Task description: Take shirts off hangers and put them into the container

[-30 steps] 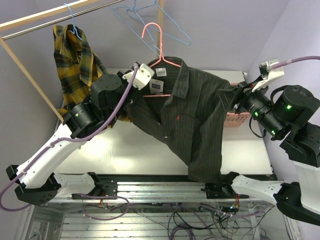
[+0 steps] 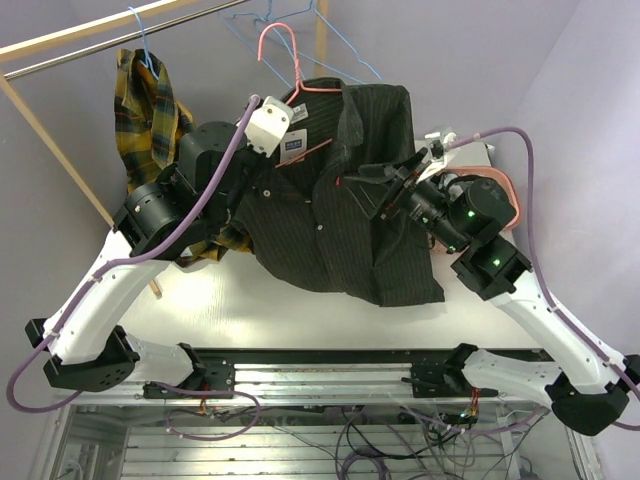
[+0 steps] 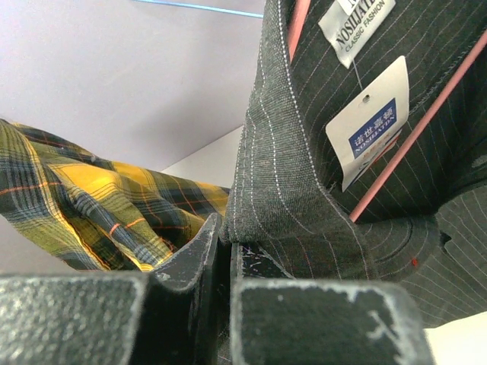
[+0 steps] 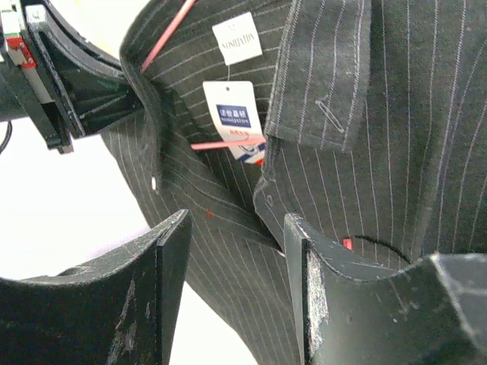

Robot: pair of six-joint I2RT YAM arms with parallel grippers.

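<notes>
The dark striped shirt (image 2: 330,240) hangs on a pink hanger (image 2: 285,50), whose bar shows beside the white tags inside the collar (image 3: 369,122). My left gripper is shut on the shirt's collar edge at its left side. My right gripper is open, close over the shirt front to the right of the tags, with nothing seen held between its fingers. The left gripper's fingertips are largely hidden behind the arm in the top view.
A yellow plaid shirt (image 2: 145,110) hangs at the left on the rack. Empty blue hangers (image 2: 350,55) hang behind. A pink basket (image 2: 505,185) stands at the right, partly hidden. The white table (image 2: 200,310) is bare in front.
My right gripper has moved left from the shirt's outer edge to its front. The shirt and pink hanger have swung left and up, with my left gripper moving slightly left and up.
</notes>
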